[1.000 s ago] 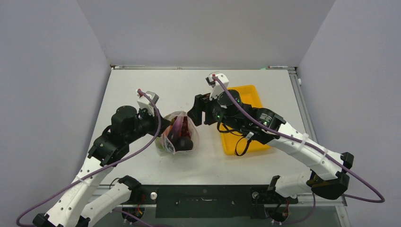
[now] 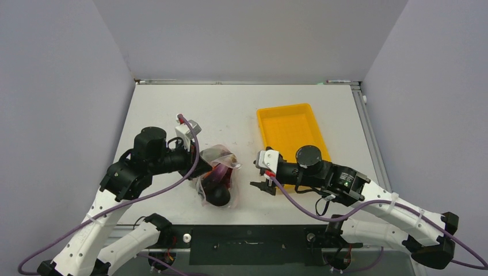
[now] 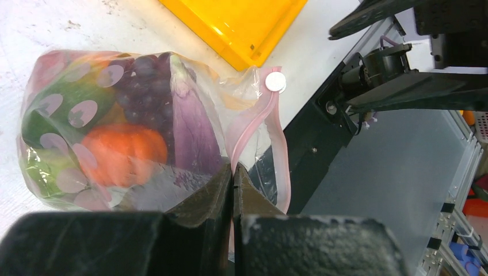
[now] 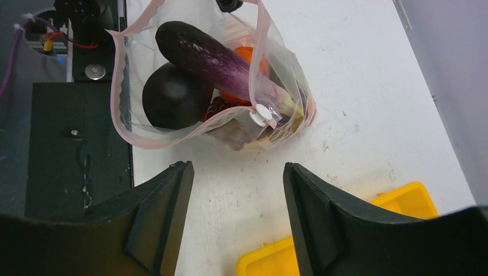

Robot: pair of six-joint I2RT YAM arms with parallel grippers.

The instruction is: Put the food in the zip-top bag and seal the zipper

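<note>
The clear zip bag point(image 2: 217, 190) holds an eggplant point(image 4: 201, 57), a dark round item point(image 4: 175, 95), an orange pepper-like item point(image 3: 124, 152), grapes point(image 3: 144, 86) and green produce. Its pink zipper point(image 4: 144, 138) gapes open in the right wrist view, with a white slider at one end. My left gripper is shut on the bag's pink rim. My right gripper is open, right of the bag, with nothing between its fingers.
The yellow tray point(image 2: 288, 121) lies right of the bag, partly under my right arm. The table's back area point(image 2: 201, 100) is clear; its front edge is close to the bag.
My right gripper has moved back toward the front edge, away from over the bag's right side. The left gripper and the bag have shifted slightly toward the front.
</note>
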